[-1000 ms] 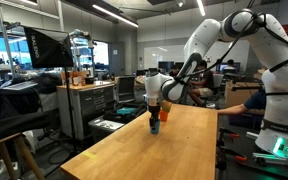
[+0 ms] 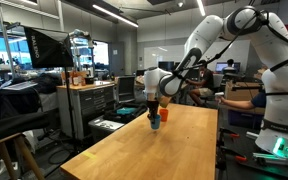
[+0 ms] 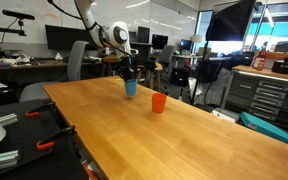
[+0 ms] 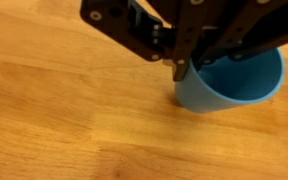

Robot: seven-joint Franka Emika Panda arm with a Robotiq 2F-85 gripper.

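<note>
A light blue cup sits upright or nearly so under my gripper in the wrist view. The fingers are closed across its near wall at the rim, one inside the cup and one outside. In exterior view 1 the blue cup hangs below the gripper, at the far part of the wooden table. The second exterior view shows the same blue cup close to the tabletop; whether its base touches the wood I cannot tell.
An orange-red cup stands on the table beside the blue one, a short gap away. A wide stretch of bare wood lies in front of both cups. Chairs and cabinets are beyond the table's edge.
The gripper and the blue cup appear slightly higher than about a second ago. The orange-red cup has stayed in place.
</note>
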